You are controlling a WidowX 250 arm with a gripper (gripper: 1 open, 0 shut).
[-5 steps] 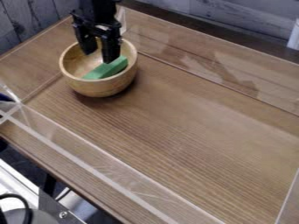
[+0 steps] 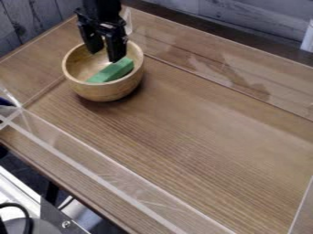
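Observation:
A wooden bowl (image 2: pixel 102 90) sits on the wooden table (image 2: pixel 208 137) at the upper left. Inside it lies a green block (image 2: pixel 112 70). My black gripper (image 2: pixel 102 49) hangs over the back of the bowl, pointing down, behind and above the green block. It stands open, and I see nothing held between its fingers, which are small and dark in this view.
The middle and right of the table are clear. Strips of clear plastic run along the table's left and back parts. A white object (image 2: pixel 307 35) stands at the back right edge, and a dark round item lies at the bottom left corner.
My gripper has risen slightly. The bowl and green block look nearly unchanged.

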